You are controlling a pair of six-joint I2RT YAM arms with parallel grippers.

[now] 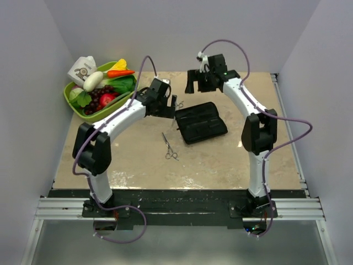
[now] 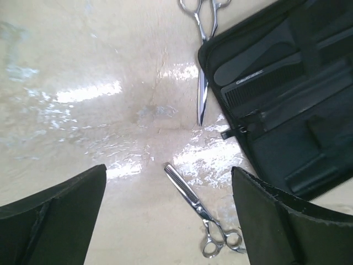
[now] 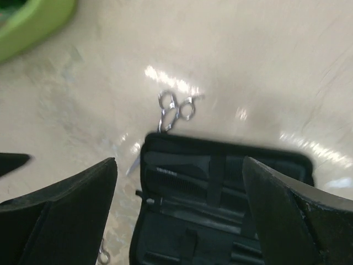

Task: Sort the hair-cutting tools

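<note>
An open black case (image 1: 202, 123) lies flat in the middle of the table, with dark combs (image 2: 267, 84) held in its upper half. One pair of silver scissors (image 2: 202, 74) is at the case's upper left corner, its blades partly beneath or against the edge; the handles (image 3: 177, 109) show above that corner. Thinning scissors (image 1: 170, 147) lie apart, to the lower left of the case. My left gripper (image 1: 170, 107) is open above the table, left of the case, nothing between its fingers. Higher up, behind the case, my right gripper (image 1: 193, 81) hangs open and empty.
A green bowl (image 1: 99, 116) heaped with vegetables and fruit stands at the back left, near the left arm. A white package (image 1: 81, 70) rests in it, at the back left. The table's front and right parts are clear.
</note>
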